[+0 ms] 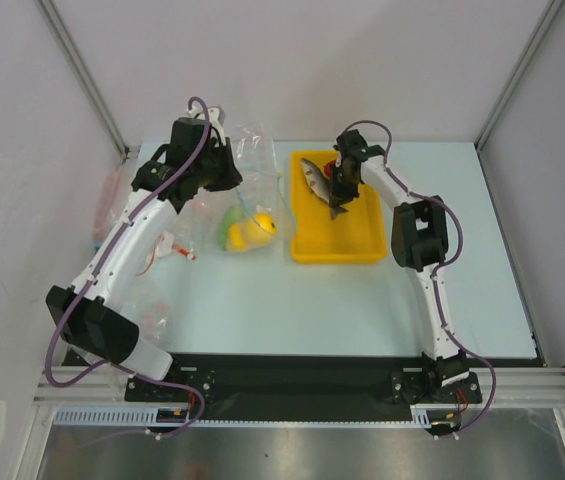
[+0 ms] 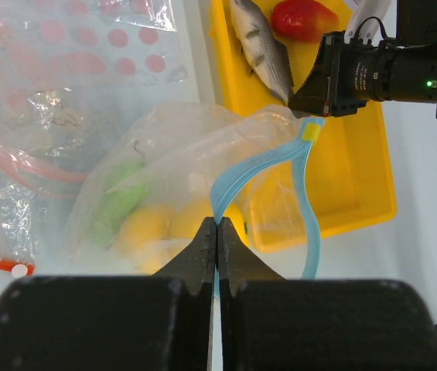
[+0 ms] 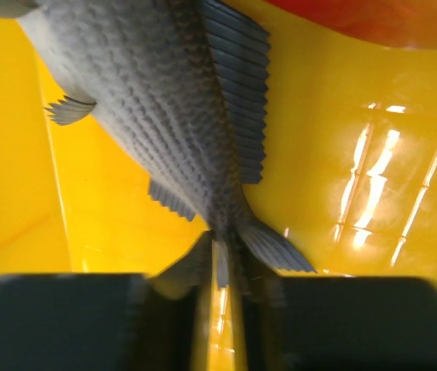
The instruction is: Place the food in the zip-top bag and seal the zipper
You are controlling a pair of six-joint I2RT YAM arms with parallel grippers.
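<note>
The clear zip top bag hangs with its mouth parted, its blue zipper strip looping out from my left gripper. That gripper is shut on the bag's edge at the strip. Inside the bag lie yellow food and a green piece. A grey fish rests in the yellow tray, beside a red food item. My right gripper is down at the base of the fish's tail, its fingers close together on either side; whether they press on it I cannot tell.
Other clear plastic bags lie at the left of the table, with an orange-red marker-like stick near them. The table's front middle is clear. The tray's walls surround my right gripper.
</note>
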